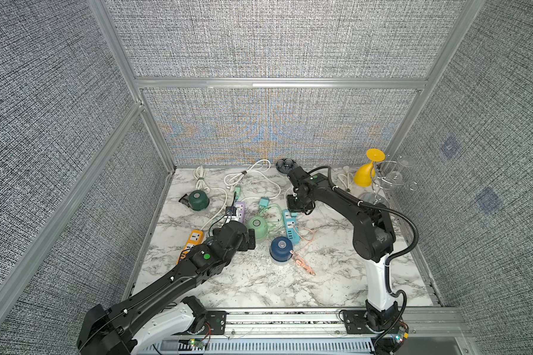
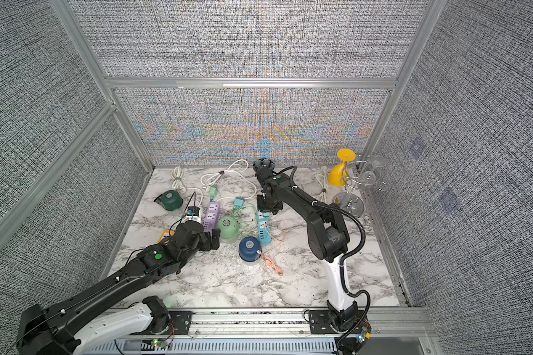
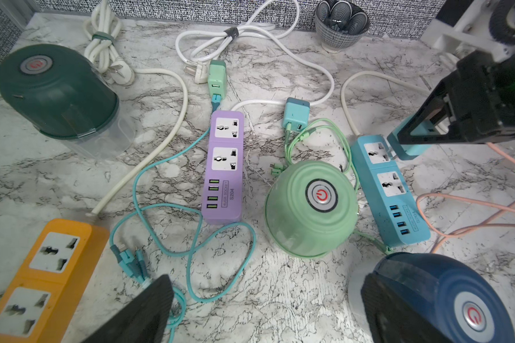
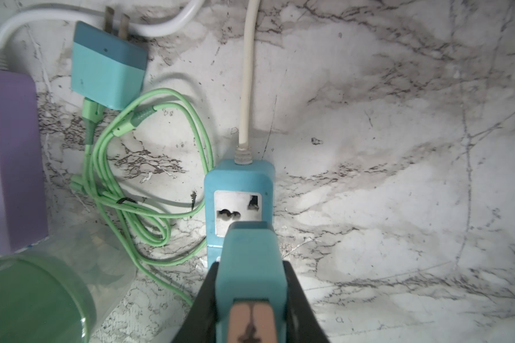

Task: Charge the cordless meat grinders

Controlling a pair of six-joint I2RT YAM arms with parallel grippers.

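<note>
In the right wrist view a blue charger block [image 4: 250,257] with a salmon cable end sits between the fingers of my right gripper, which appear to press on both its sides. The block stands over the upper socket of the blue power strip [image 4: 238,180]; whether its prongs are in the socket is hidden. My left gripper hangs open and empty. Below it in the left wrist view are the light green grinder [image 3: 310,208], the navy grinder [image 3: 452,297] and the purple strip [image 3: 225,165]. The dark green grinder [image 3: 57,91] stands farther left.
Loose on the table lie a teal charger [image 3: 296,113] with green cable and a green charger [image 3: 217,77] with teal cable. An orange strip [image 3: 43,280] is at left. Glasses [image 1: 391,177] and a yellow goblet [image 1: 364,174] stand at back right. The front table is clear.
</note>
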